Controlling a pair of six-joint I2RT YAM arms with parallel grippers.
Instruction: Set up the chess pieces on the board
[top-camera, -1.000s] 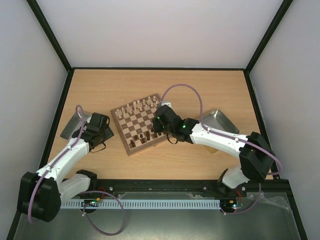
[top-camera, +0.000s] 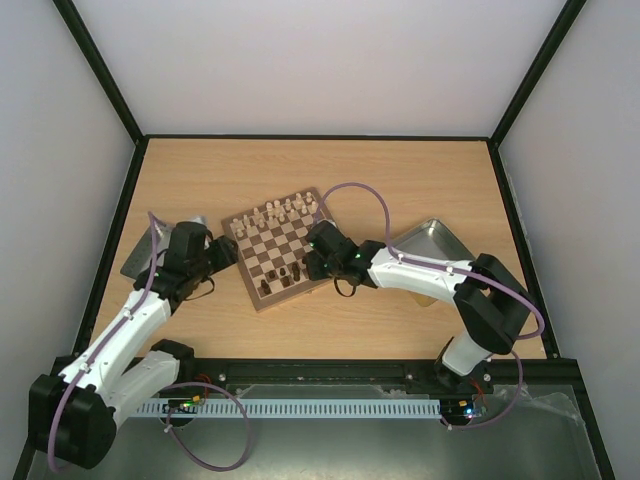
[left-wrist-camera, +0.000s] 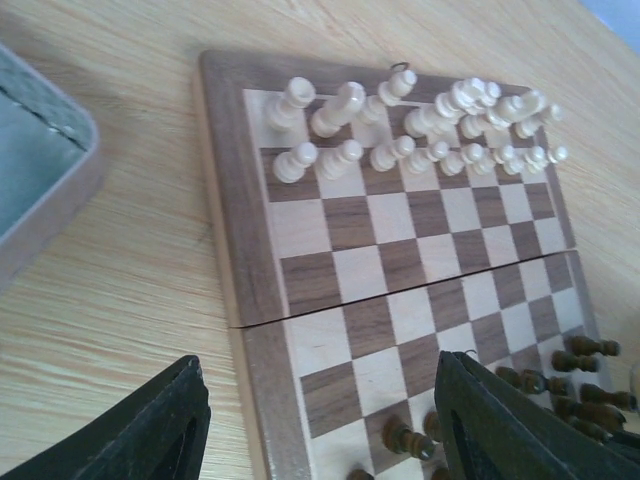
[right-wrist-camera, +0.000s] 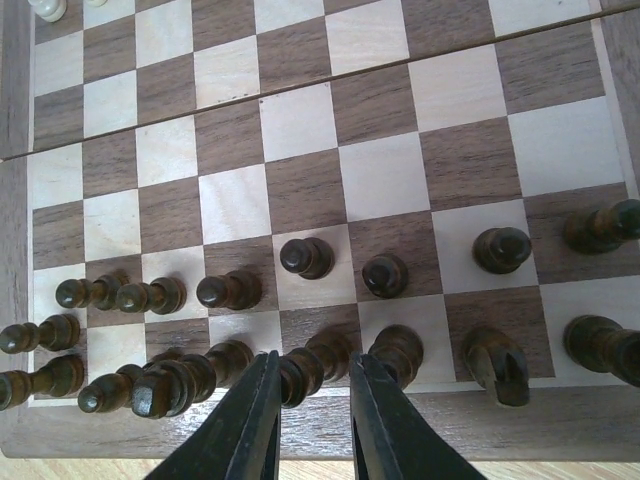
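The wooden chessboard (top-camera: 270, 235) lies mid-table, white pieces (left-wrist-camera: 297, 100) along its far side, dark pieces (right-wrist-camera: 305, 257) along its near side. My left gripper hangs above the board's left edge, fingers apart with nothing visible between them. My right gripper is low over the near back row of dark pieces, its fingertips slightly apart at a cluster of them; whether anything is between them is unclear.
A metal tray (top-camera: 435, 240) sits right of the board, partly behind my right arm. Another tray (left-wrist-camera: 45, 170) is left of the board. Bare table surrounds the board's far side.
My left arm has moved right, from over the left tray toward the board. My right arm has shifted slightly toward the near edge of the board.
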